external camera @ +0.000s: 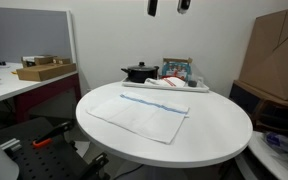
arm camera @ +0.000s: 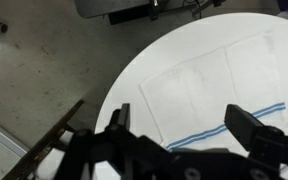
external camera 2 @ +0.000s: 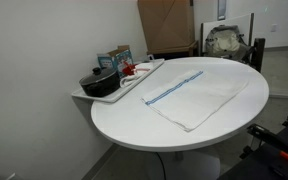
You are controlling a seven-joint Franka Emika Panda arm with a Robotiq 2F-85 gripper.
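Observation:
A white towel with a blue stripe (external camera: 142, 115) lies spread flat on the round white table (external camera: 219, 130). The same towel (external camera 2: 194, 98) shows in exterior view 2, its stripe on the side toward the tray. High above the table, my gripper (external camera: 168, 8) hangs at the top edge of exterior view 1, fingers apart and empty. From the wrist view, the gripper is open over the towel (arm camera: 214, 85), with clear space between its fingers. Exterior view 2 does not show the gripper.
At the table's back, a white tray (external camera 2: 111, 97) holds a black lidded pot (external camera 2: 99, 82), a red-and-white cloth (external camera 2: 137, 72) and a colourful box (external camera 2: 115, 60). Cardboard boxes (external camera: 46, 70) lie on a side table at left. Bare tabletop surrounds the towel.

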